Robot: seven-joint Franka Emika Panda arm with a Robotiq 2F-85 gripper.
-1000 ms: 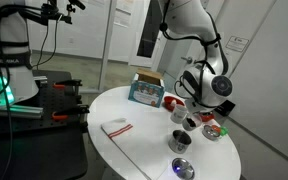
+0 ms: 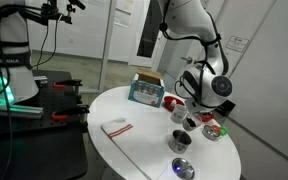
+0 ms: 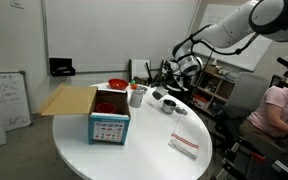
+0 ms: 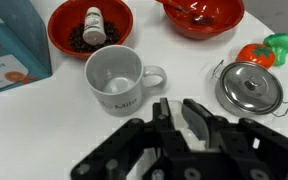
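Observation:
In the wrist view my gripper points past a white mug (image 4: pixel 116 80), whose handle lies just ahead of the fingertips. A pale white thing (image 4: pixel 192 128) shows between the dark fingers, mostly hidden by them. Seen from outside, a tilted white cup (image 2: pixel 191 124) with a dark inside hangs below the gripper (image 2: pixel 195 112), and the upright mug (image 2: pixel 179 113) stands beside it. The other exterior view also has the tilted cup (image 3: pixel 159 93) near the arm and the standing mug (image 3: pixel 136 99) to its left.
An open silver pot (image 2: pixel 179 142) and a round lid (image 2: pixel 182 165) lie nearer the front. Two red bowls (image 4: pixel 89 25) (image 4: pixel 204 15), a small lidded pot (image 4: pixel 252 88) and a toy tomato (image 4: pixel 256 55) surround the mug. A box (image 3: pixel 109 122) and a striped cloth (image 3: pixel 184 146) flank clear table.

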